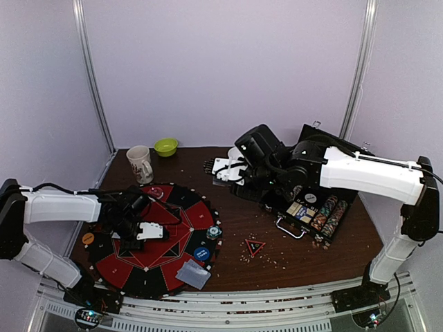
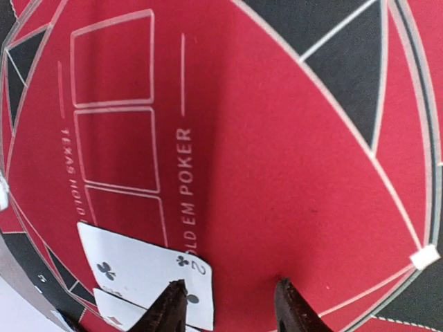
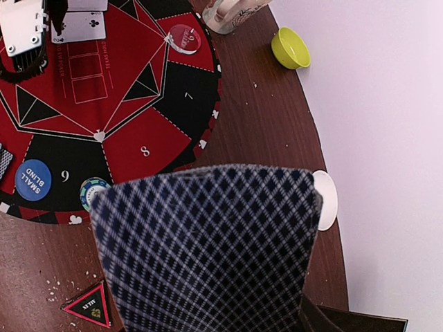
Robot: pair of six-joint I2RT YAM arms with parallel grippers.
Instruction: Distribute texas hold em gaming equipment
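In the left wrist view my left gripper is open over the red poker mat (image 2: 291,173). A white two of clubs (image 2: 149,266) lies on the mat, its edge reaching between the fingertips; a second white card (image 2: 114,308) overlaps beside it, partly cut off. My right gripper (image 1: 225,171) is held above the table right of the mat, shut on a deck of cards (image 3: 208,242) with a dark gridded back. That deck fills the lower middle of the right wrist view and mostly hides the fingers.
A blue small blind chip (image 1: 201,254), a light chip (image 1: 213,232) and a pile of cards (image 1: 193,274) lie at the mat's right side. A triangular all-in marker (image 1: 255,247), an open chip case (image 1: 308,214), a mug (image 1: 140,164) and a green bowl (image 1: 165,146) stand around.
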